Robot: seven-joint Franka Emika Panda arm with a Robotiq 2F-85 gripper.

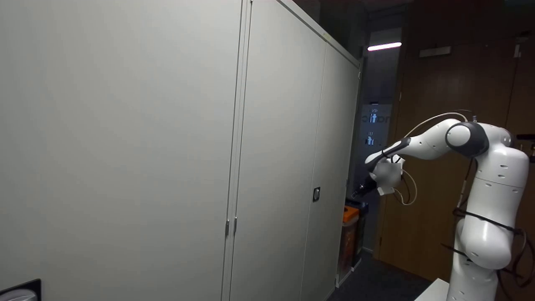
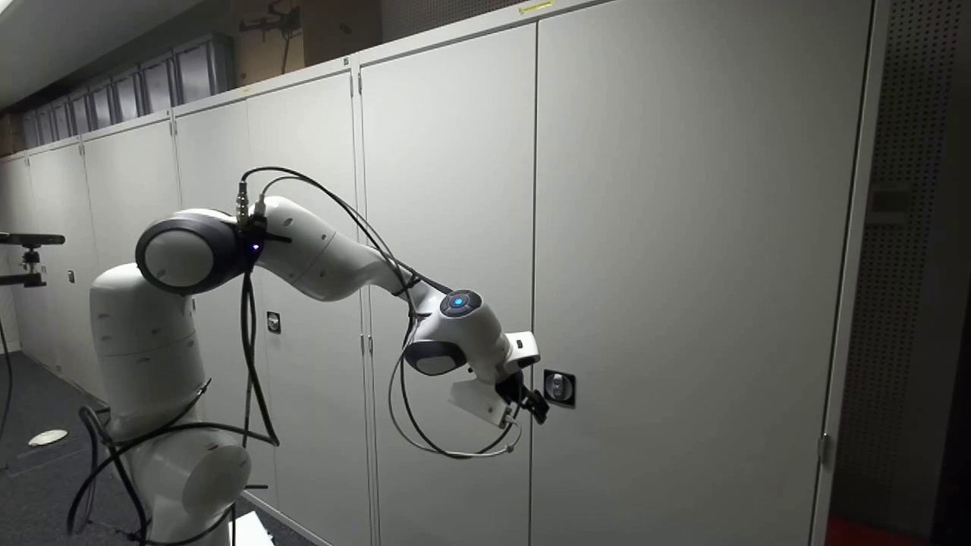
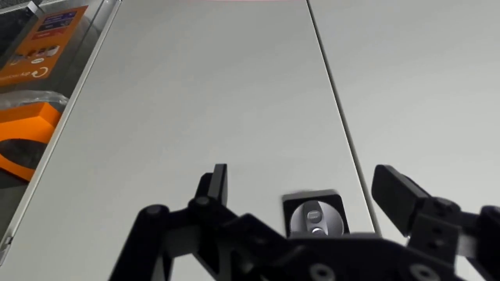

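In the wrist view my gripper is open, its two black fingers wide apart with nothing held. Between them, farther off, shows a round silver cabinet latch (image 3: 331,217) in a square black plate; its lower part is hidden behind the gripper body. The latch sits on a pale grey cabinet door (image 3: 201,107), close to the dark seam between two doors. From exterior view 2, the gripper (image 2: 538,409) appears just left of and slightly below the latch (image 2: 560,387). Exterior view 1 shows a clear gap between the gripper (image 1: 357,193) and the latch (image 1: 316,194). The doors are closed.
Beyond the cabinet's end stand bins, one with an orange lid (image 1: 350,214). More closed cabinets (image 2: 127,200) run along the wall to the left. Loose cables (image 2: 428,446) loop under the wrist. A wooden door (image 1: 441,150) is behind the arm.
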